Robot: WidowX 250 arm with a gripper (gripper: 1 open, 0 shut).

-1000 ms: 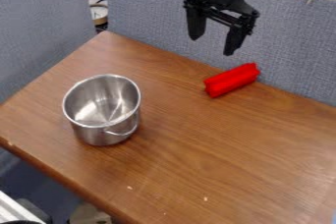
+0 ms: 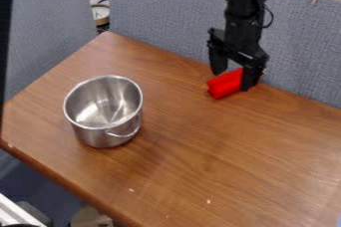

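Note:
A red oblong object point(image 2: 226, 85) lies on the wooden table at the back right, near the grey panel. The black gripper point(image 2: 234, 64) is lowered over it, open, its fingers around the upper part of the object and partly hiding it. Whether they touch it I cannot tell. A steel pot point(image 2: 103, 111) with a handle stands on the left of the table.
Grey padded panels point(image 2: 160, 17) border the table at the back and upper left. The front and right of the wooden table point(image 2: 226, 171) are otherwise clear.
The gripper has descended from high above the back of the table to the red object. The pot has not moved.

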